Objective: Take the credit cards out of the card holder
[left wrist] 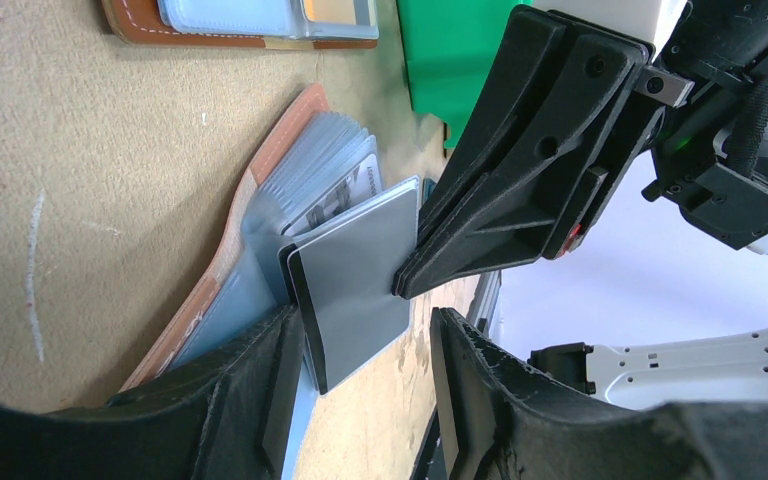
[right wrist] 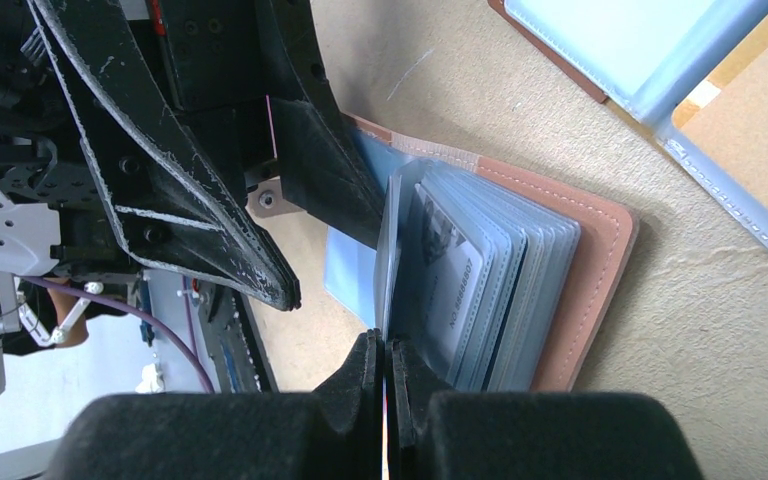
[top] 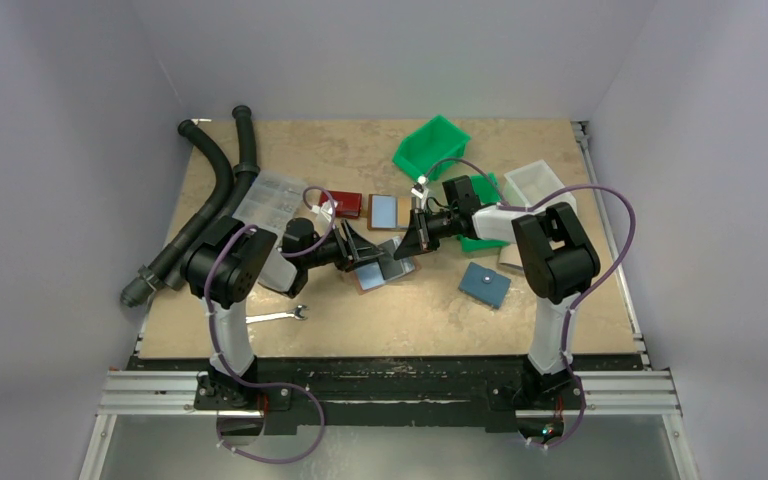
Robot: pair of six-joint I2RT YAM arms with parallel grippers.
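Note:
The open card holder [right wrist: 586, 290] lies mid-table, its clear sleeves holding cards [right wrist: 445, 280], one with a printed number. A dark panel [left wrist: 355, 285] stands tilted at the sleeves' front. My left gripper is open, its fingers either side of that panel's lower part. My right gripper has its fingertips close together at the panel's edge; whether anything is between them I cannot tell. In the left wrist view it rests against the panel's right side.
Another open holder [top: 384, 211], a red case [top: 341, 203], green bins [top: 429, 150], a blue case [top: 485, 285], a wrench [top: 276, 316] and black pipes [top: 200, 200] surround the work area. The front table centre is clear.

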